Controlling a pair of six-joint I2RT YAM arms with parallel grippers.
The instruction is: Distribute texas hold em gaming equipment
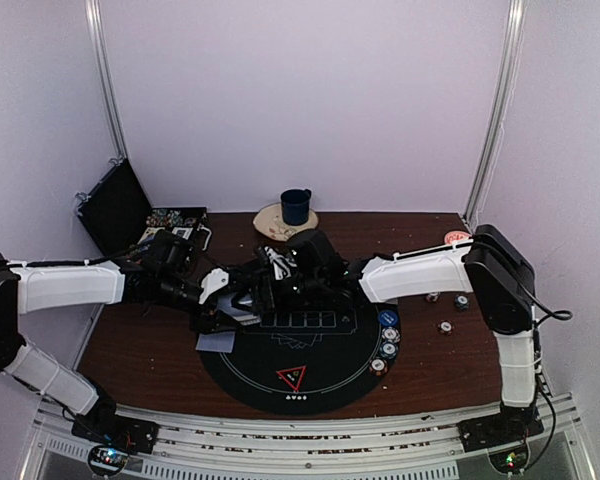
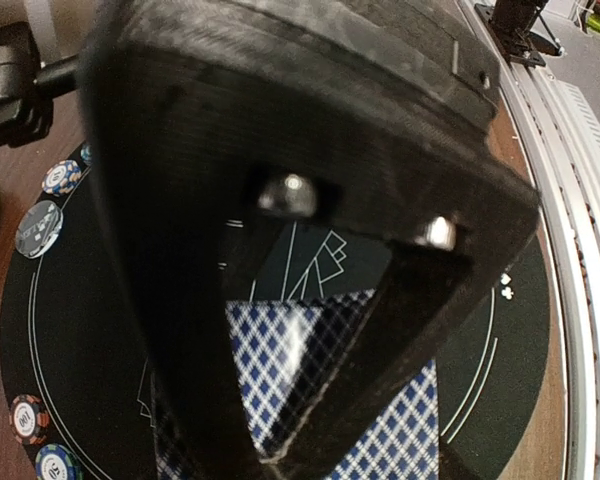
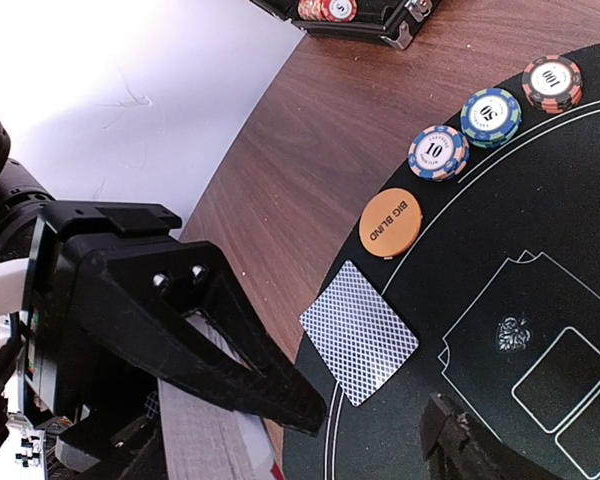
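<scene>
My left gripper (image 1: pixel 220 310) is shut on a card deck with a blue checked back (image 2: pixel 285 350), held over the left of the black poker mat (image 1: pixel 300 385). My right gripper stands open, its fingers close around the deck's side in the top view, just right of the left gripper. In the right wrist view a card (image 3: pixel 358 330) lies face down on the mat beside a big blind button (image 3: pixel 390 222) and blue, green and red chips (image 3: pixel 489 117). Another card (image 1: pixel 215 340) lies at the mat's left.
An open chip case (image 1: pixel 120 205) stands at the back left, a mug (image 1: pixel 295 206) on a round plate at the back. Loose chips (image 1: pixel 445 326) lie on the wood at the right. The front of the mat is mostly clear.
</scene>
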